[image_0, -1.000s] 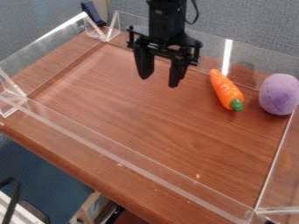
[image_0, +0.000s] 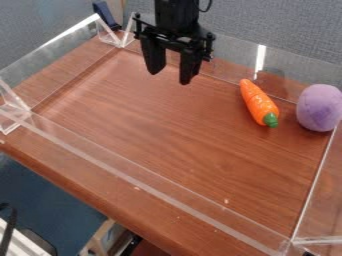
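Observation:
My black gripper (image_0: 173, 66) hangs at the top centre of the camera view, its two fingers well apart and nothing visible between them. To its right an orange carrot (image_0: 255, 99) with a green top lies on the wooden surface (image_0: 147, 140). A round purple object (image_0: 319, 107) sits beside the carrot at the right edge.
Clear plastic walls (image_0: 174, 195) border the wooden surface. The middle and front of the surface are bare. A dark blue object (image_0: 104, 14) is at the back left, outside the enclosure.
My gripper has shifted a little higher in the camera view over the last second. The carrot and purple object are where they were.

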